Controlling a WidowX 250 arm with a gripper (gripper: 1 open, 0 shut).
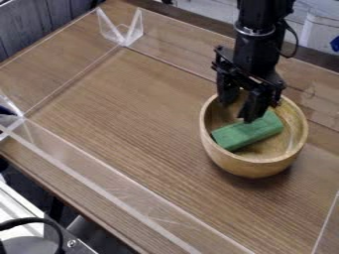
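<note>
A round wooden bowl (253,163) stands on the right side of the table, with a green block (243,134) lying inside it. My black gripper (243,107) is over the back part of the bowl, its fingers low at or inside the rim, just behind the block. The dark fingers overlap each other in this view, so how far apart they are is unclear, as is any contact with the block.
The wooden tabletop (126,149) is clear to the left of the bowl. Transparent panels stand on it. A black cable and pale hardware are at the lower left edge.
</note>
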